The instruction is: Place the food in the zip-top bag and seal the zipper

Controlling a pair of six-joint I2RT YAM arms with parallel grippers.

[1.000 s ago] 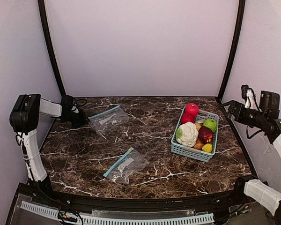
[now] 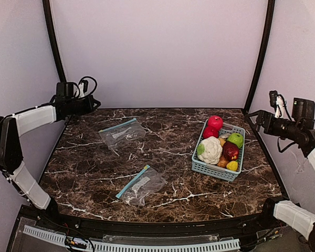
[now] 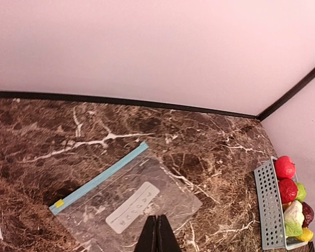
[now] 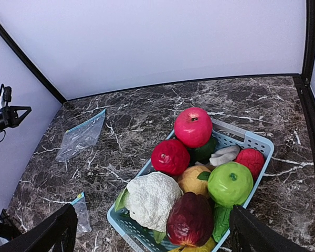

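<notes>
The upper-left zip-top bag point(image 2: 123, 134), clear with a blue zipper strip and a yellow slider, lies flat on the table. My left gripper is shut with nothing between its fingers; it hangs above and to the left of that bag in the top view. A second clear bag point(image 2: 145, 187) lies flat nearer the front. Toy food, such as a cauliflower point(image 4: 153, 202), a green apple point(image 4: 230, 183) and a dark red fruit point(image 4: 189, 219), fills the blue basket point(image 2: 213, 170) at the right. My right gripper stands open high to the right of the basket, holding nothing.
Bare marble table point(image 2: 170, 142) lies between the bags and the basket. White walls point(image 2: 163, 52) close off the back and both sides, with black frame edges at the corners. A rail point(image 2: 131, 247) runs along the front.
The fingers of my left gripper closed at the left edge of the upper-left zip-top bag without catching hold of it. My left gripper has risen away from the bag, which stays in place on the table. The right arm has shifted slightly, while the basket and the food remain where they were.
</notes>
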